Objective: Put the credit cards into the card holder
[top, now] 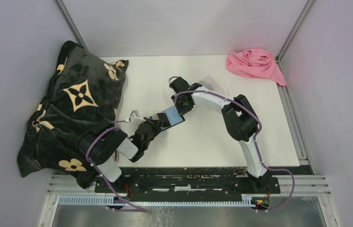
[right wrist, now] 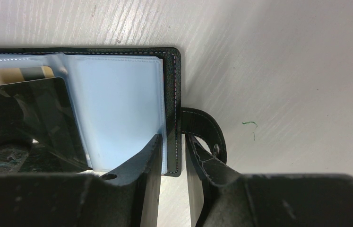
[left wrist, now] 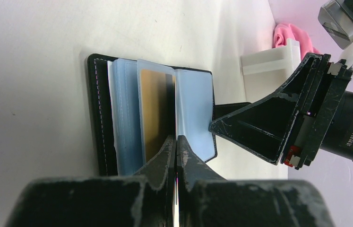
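The card holder [right wrist: 173,94] lies spread out on the table, its black cover edged with pale stitching and its clear bluish sleeves [right wrist: 115,109] showing. A gold card [left wrist: 157,104] sits inside one sleeve. My left gripper is shut on a dark card, which appears almost edge-on in the left wrist view and stands over the middle of the holder, beside the gold card. How deep it sits in a sleeve cannot be told. At the holder's right edge, my right gripper is part open, its fingers on either side of the cover's edge.
A black strap [right wrist: 202,125] sticks out from the holder's right side. Behind the right arm stands a pale box [left wrist: 269,71]. A pink cloth [top: 254,63] lies at the back right, a dark patterned blanket [top: 77,127] at the left. The front table area is clear.
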